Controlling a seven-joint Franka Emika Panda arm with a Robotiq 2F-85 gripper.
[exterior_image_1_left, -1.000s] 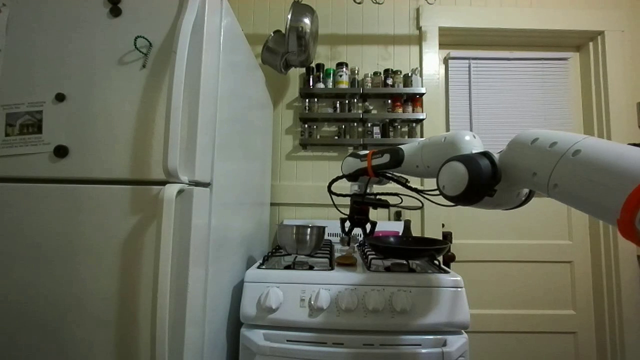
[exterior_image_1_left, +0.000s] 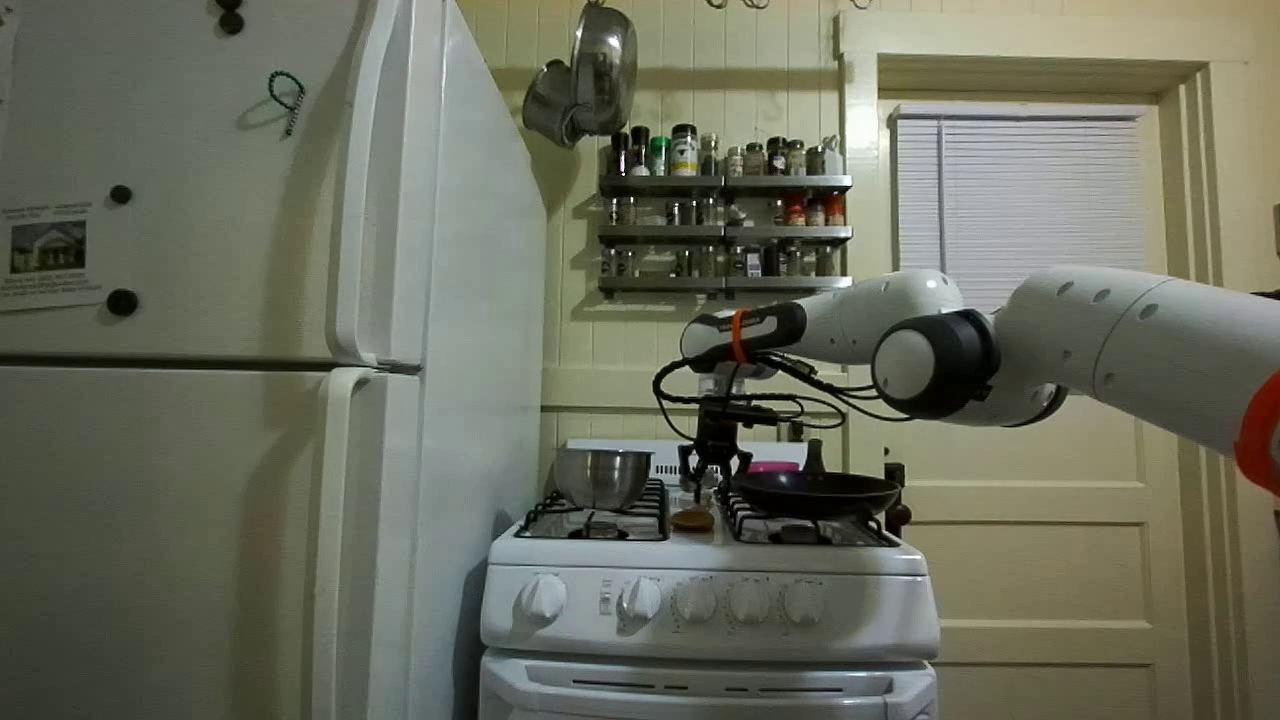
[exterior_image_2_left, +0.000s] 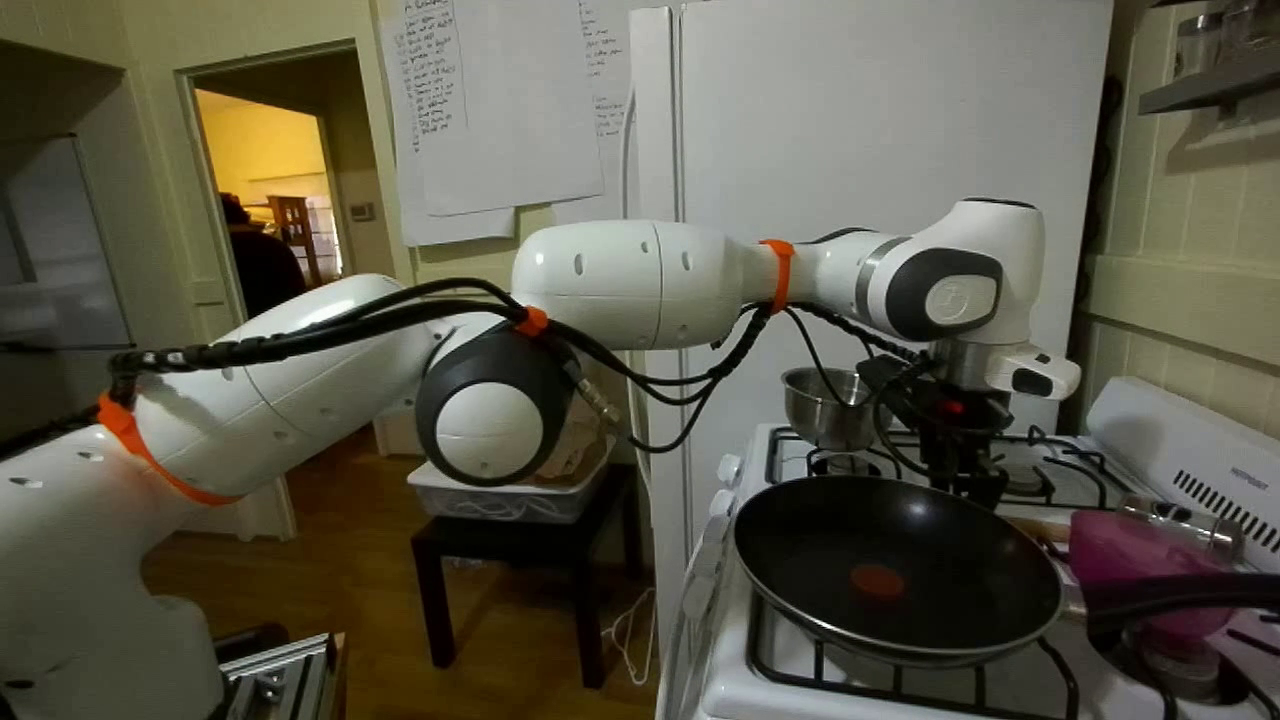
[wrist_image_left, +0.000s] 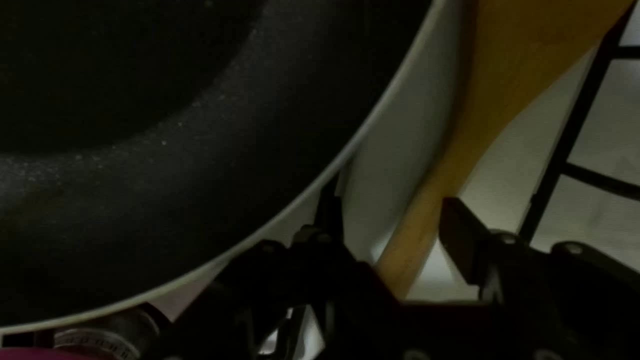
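A wooden spoon (wrist_image_left: 480, 114) lies on the white strip between the burner grates, its broad end showing as a brown patch (exterior_image_1_left: 692, 520) at the stove's front. My gripper (exterior_image_1_left: 713, 490) points down over the stove, between the steel pot and the black pan. In the wrist view, the gripper's dark fingers (wrist_image_left: 462, 234) stand apart on either side of the spoon's handle (wrist_image_left: 405, 258). A gap shows between the handle and the left finger, though the view is dark and blurred. The gripper is part open.
The black pan (exterior_image_2_left: 894, 564) sits close beside the gripper, its handle pointing to the back. A steel pot (exterior_image_1_left: 602, 478) stands on the left burners. Something pink (exterior_image_2_left: 1146, 558) lies behind the pan. The fridge (exterior_image_1_left: 492, 300) is left of the stove.
My gripper has come down slightly towards the spoon, and its fingers look a little closer together. The pot, pan and spoon have stayed in place.
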